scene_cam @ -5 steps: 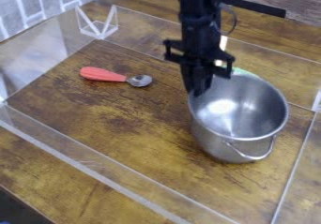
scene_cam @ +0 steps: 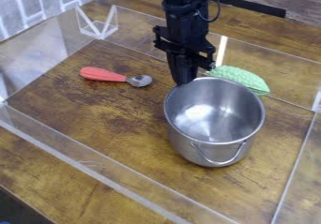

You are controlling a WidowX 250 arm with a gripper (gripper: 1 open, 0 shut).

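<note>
The black robot gripper (scene_cam: 183,78) is shut at the upper-left rim of a steel pot (scene_cam: 213,132) with a wire handle; whether it touches the rim or holds it is hard to tell. Behind the pot on the right lies a pale green item (scene_cam: 241,78), partly hidden. A red-handled utensil (scene_cam: 105,75) with a metal head lies to the left of the gripper.
The wooden table (scene_cam: 94,139) is mostly clear at the front and left. Clear plastic walls edge the work area, and a small white wire-like object (scene_cam: 98,26) stands at the back left.
The arm has moved up and back slightly leftward. The pot now appears farther left and slightly nearer the front, showing more of the green item behind it.
</note>
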